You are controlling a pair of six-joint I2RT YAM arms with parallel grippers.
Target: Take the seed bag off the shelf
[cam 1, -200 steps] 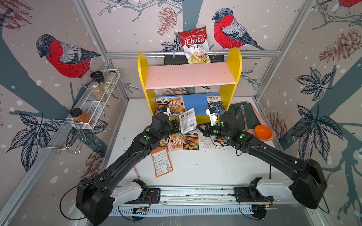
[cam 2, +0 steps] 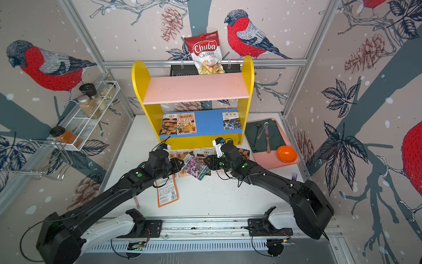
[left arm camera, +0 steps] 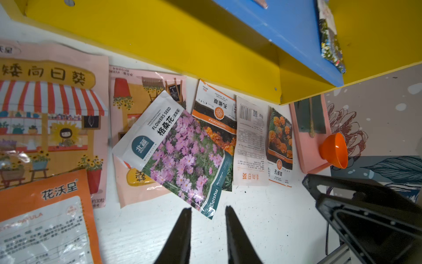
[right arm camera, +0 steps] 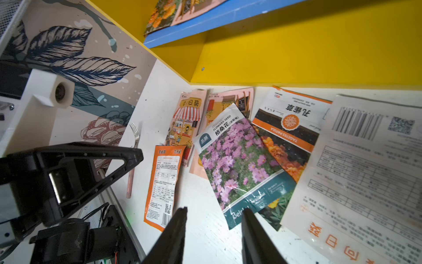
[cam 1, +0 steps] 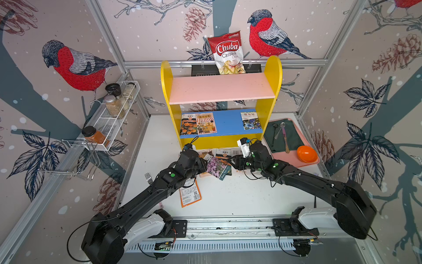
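A seed bag with purple flowers and a white top (left arm camera: 189, 154) lies flat and slanted on the table, overlapping other seed bags. Its picture side faces up. In the left wrist view, my left gripper is open, with a clear gap between its blurred fingers. My right gripper is likewise open and empty. From above, the left gripper hovers just left of the purple-flowered bag and the right one just right of it. On the blue shelf (cam 1: 228, 122) stay a marigold bag (cam 1: 188, 124), a striped-awning bag (cam 1: 205, 123) and a blue-flowered bag (cam 1: 251, 120).
Several seed bags lie below the yellow shelf base (left arm camera: 175, 48), among them a barcoded white one (right arm camera: 364, 176) and an orange-edged one (cam 1: 190, 193). Clear table lies in front. At right stands a pink tray (cam 1: 290, 156) with an orange bowl (cam 1: 306, 153).
A second ago a bag hung between both grippers, its white printed side showing. Now the purple-flowered bag lies on the other bags, and both grippers are lower and free of it.
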